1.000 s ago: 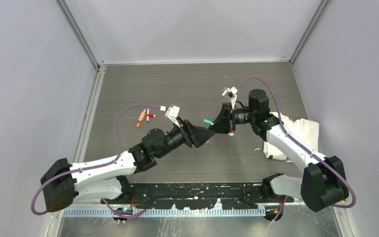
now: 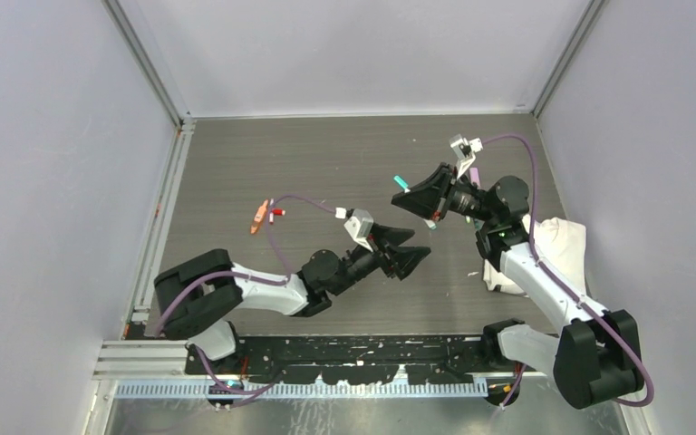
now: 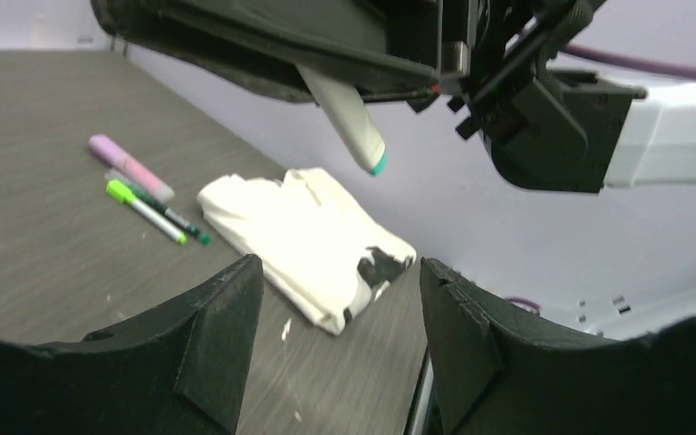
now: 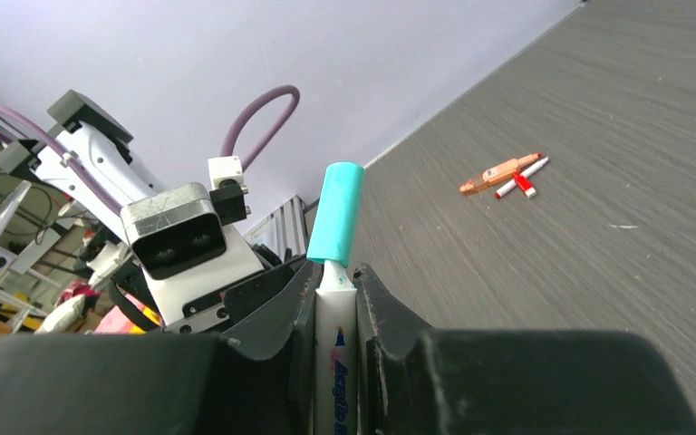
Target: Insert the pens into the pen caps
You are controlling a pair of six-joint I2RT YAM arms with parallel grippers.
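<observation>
Pinched in my right gripper is a white marker (image 4: 336,340). A teal cap (image 4: 336,213) sits over its upper end, slightly tilted, with a white tapered neck showing beneath. From the left wrist view, the marker's other end (image 3: 355,127) pokes out below the right fingers. My left gripper (image 2: 420,247) is open and empty, apart from the right one and nearer the table's front. On the left of the table lie an orange highlighter (image 4: 500,174), a thin white pen (image 4: 523,177) and a red cap (image 4: 525,185).
A green-capped pen (image 3: 145,210), a dark green pen (image 3: 179,220) and a pink pen (image 3: 130,166) lie together at the right. The white cloth (image 2: 560,258) is partly behind the right arm. Mid-table at the back is bare.
My right gripper has moved away to the right, with the marker turned more upright in the top view. The left gripper, close to it earlier, has shifted right.
</observation>
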